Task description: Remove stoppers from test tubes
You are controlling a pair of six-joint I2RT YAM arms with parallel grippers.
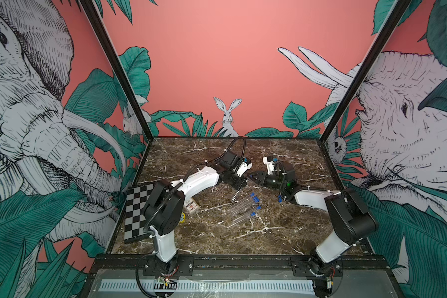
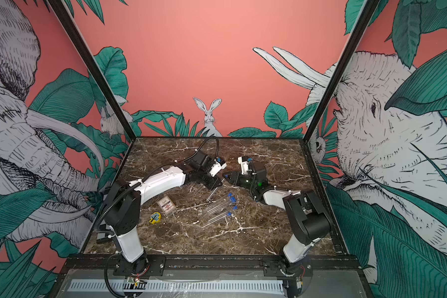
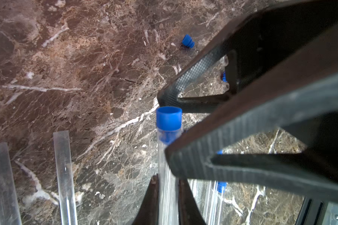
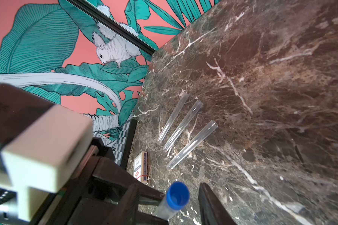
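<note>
My left gripper is shut on a test tube (image 3: 167, 157), which has its blue stopper (image 3: 169, 118) on. My right gripper is part open around that stopper's end; in the left wrist view its fingers sit just right of and beside the cap. More capped tubes (image 1: 243, 208) lie on the table below the grippers, their blue stoppers (image 2: 232, 198) pointing right. Several tubes without stoppers (image 4: 187, 121) lie behind, toward the left. A loose blue stopper (image 3: 187, 40) lies on the marble.
A checkered board (image 1: 136, 208) is at the left edge. A card box (image 2: 166, 204) and a small yellow item (image 2: 155, 217) lie left of the capped tubes. The front and back of the table (image 1: 278, 233) have free room.
</note>
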